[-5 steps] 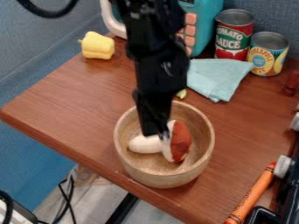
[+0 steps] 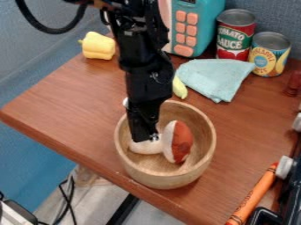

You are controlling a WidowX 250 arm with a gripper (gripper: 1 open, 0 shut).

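Note:
My black gripper point(image 2: 144, 132) reaches down from above into a wooden bowl point(image 2: 164, 177) near the table's front edge. Inside the bowl lies a toy mushroom with a white stem point(image 2: 146, 147) and an orange-red and white cap point(image 2: 180, 142). The fingertips are at the toy mushroom's white stem, in the left part of the bowl; whether they grip it cannot be told.
At the back stand a teal toy point(image 2: 194, 26), two cans point(image 2: 235, 35) and a folded cloth point(image 2: 214, 77). A yellow pepper point(image 2: 98, 46) lies back left, an orange crayon point(image 2: 252, 198) front right. The left of the table point(image 2: 65, 110) is otherwise clear.
My gripper has shifted slightly left over the bowl, from beside the toy mushroom's cap toward its stem.

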